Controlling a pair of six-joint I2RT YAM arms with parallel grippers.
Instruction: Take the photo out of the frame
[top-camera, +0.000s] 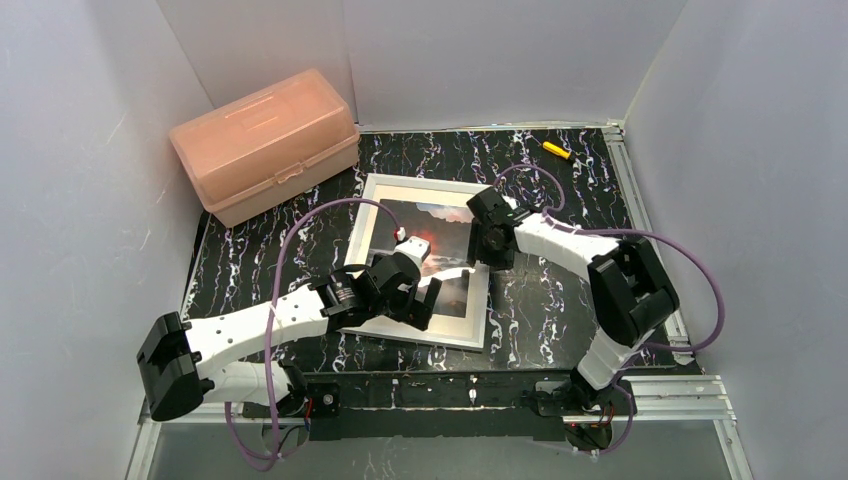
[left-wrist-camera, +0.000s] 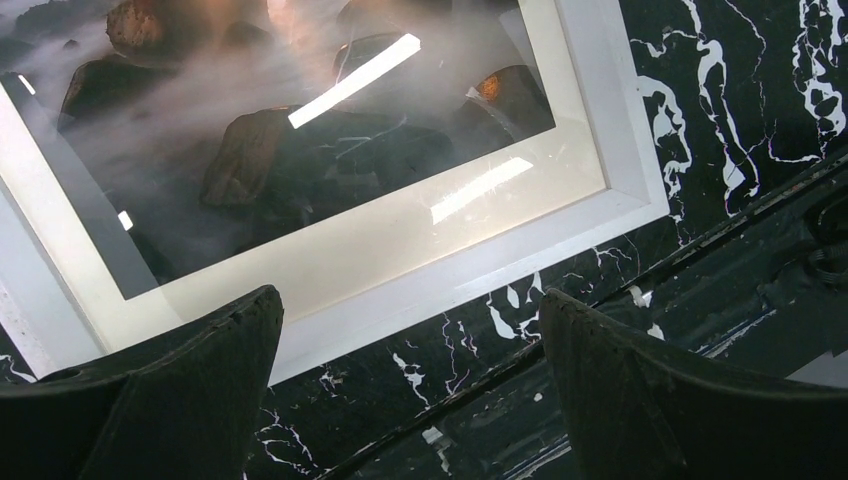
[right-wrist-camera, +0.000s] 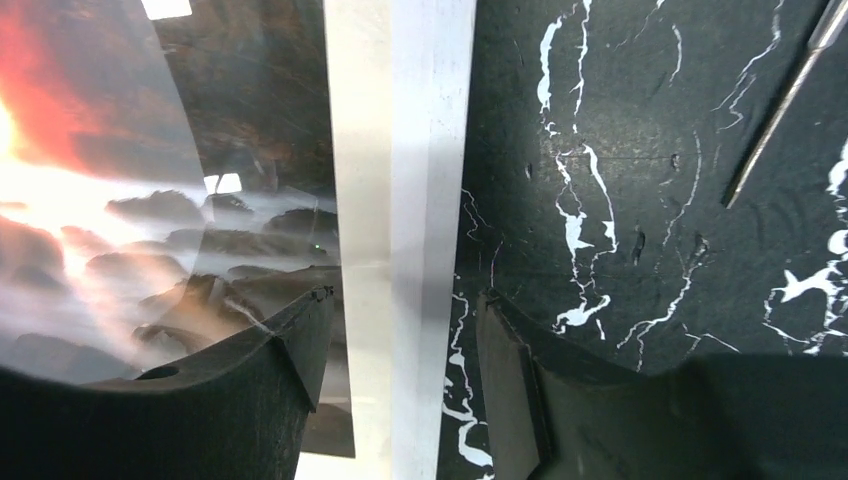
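A white picture frame (top-camera: 420, 183) lies face up on the black marbled table, a cream mat around its photo (top-camera: 440, 235) of rocks and a red glow. Light reflects off the glossy front in the left wrist view. My left gripper (top-camera: 402, 313) hangs over the frame's near left part, open; its fingers (left-wrist-camera: 190, 385) stand wide apart with nothing between them. At the right side of the frame is my right gripper (top-camera: 483, 255), partly open. Its fingers (right-wrist-camera: 290, 365) straddle the frame's right edge (right-wrist-camera: 425, 200) in the right wrist view, and I see no contact.
A pink-orange toolbox (top-camera: 265, 145) stands at the back left. A screwdriver with a yellow handle (top-camera: 556, 151) lies at the back right; its metal shaft (right-wrist-camera: 780, 115) shows in the right wrist view. Table to the right of the frame is clear.
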